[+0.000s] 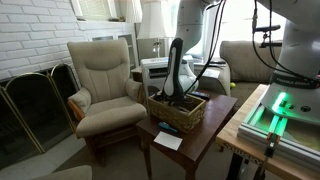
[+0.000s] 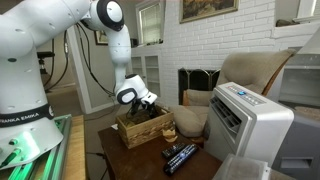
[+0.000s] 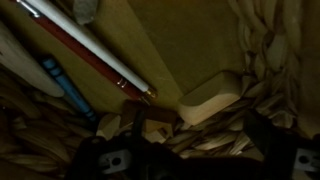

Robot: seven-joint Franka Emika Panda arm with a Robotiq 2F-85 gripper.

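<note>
A wicker basket (image 1: 178, 118) stands on the dark brown table, and my gripper (image 1: 174, 98) reaches down inside it. Seen from close up, my gripper is open, one dark finger at each side of the lower frame. A pale, eraser-like block (image 3: 212, 97) lies near the basket wall, ahead of the gap between the fingers. Small wooden pieces (image 3: 150, 124) sit by the left finger. A white pen and a dark red pen (image 3: 82, 52) lie side by side farther left, with a blue crayon-like stick (image 3: 66, 84) beside them. Shadow hides much of the basket floor.
The basket's woven wall (image 3: 262, 50) rises close on the right. On the table outside are a dark remote-like object (image 2: 180, 158) and a white paper (image 1: 167, 140), and beside the table is a white box-shaped appliance (image 2: 245, 122). A padded chair (image 1: 105, 85) stands beside the table.
</note>
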